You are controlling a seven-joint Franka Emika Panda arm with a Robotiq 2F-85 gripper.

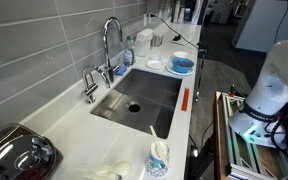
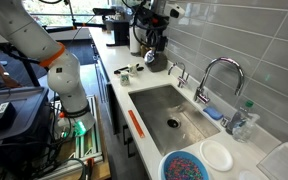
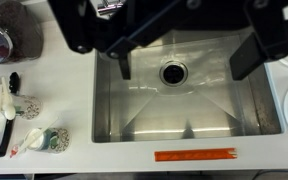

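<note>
My gripper stands open above the sink, its dark fingers apart at the top of the wrist view and nothing between them. Exterior view 2 has the gripper [image 2: 156, 45] high over the counter. Below lies an empty steel sink [image 3: 154, 115] with a round drain. Along its front rim rests an orange-red strip [image 3: 195, 155], seen also as an orange strip [image 1: 185, 99] in exterior view 1. Two patterned cups holding pale utensils stand left of the sink; the nearer cup [image 1: 158, 158] shows best in exterior view 1.
A tall faucet [image 1: 107, 40] and a smaller tap [image 1: 88, 82] rise behind the sink. Beyond it sit a blue bowl [image 1: 181, 65], a white plate and bottles. A lidded pot [image 1: 21, 155] occupies the opposite side of the sink. The sink basin is clear.
</note>
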